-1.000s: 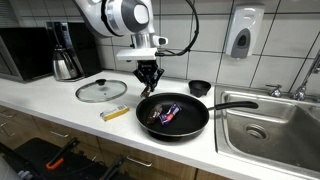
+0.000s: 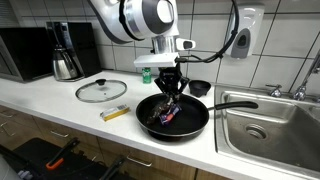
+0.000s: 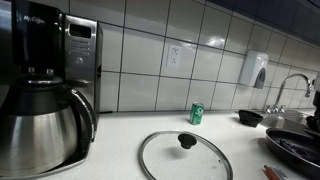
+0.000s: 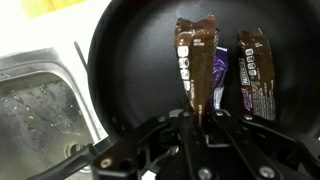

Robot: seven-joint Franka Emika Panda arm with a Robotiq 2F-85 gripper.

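Note:
In the wrist view my gripper is shut on the end of a brown-wrapped bar (image 4: 196, 58), which extends forward from the fingers. Behind and beside it, a purple wrapper (image 4: 220, 75) shows partly covered, and a second brown-wrapped bar (image 4: 256, 72) lies in the black pan (image 4: 135, 70). Exterior view 1 puts my gripper (image 2: 176, 90) over the pan (image 2: 192, 124), the held bar pointing down toward its inside. Whether that bar touches the pan or the other wrappers, I cannot tell.
The pan's handle (image 2: 236, 105) reaches toward the metal sink (image 2: 265, 135) on the right. A glass lid (image 2: 98, 92), a yellowish item (image 2: 115, 113), a green can (image 2: 147, 75) and a small black bowl (image 2: 200, 88) stand around. Counter left of the pan is mostly clear.
My arm and gripper have moved right, from near the pan's left rim to over its middle. The pan has stayed in place.

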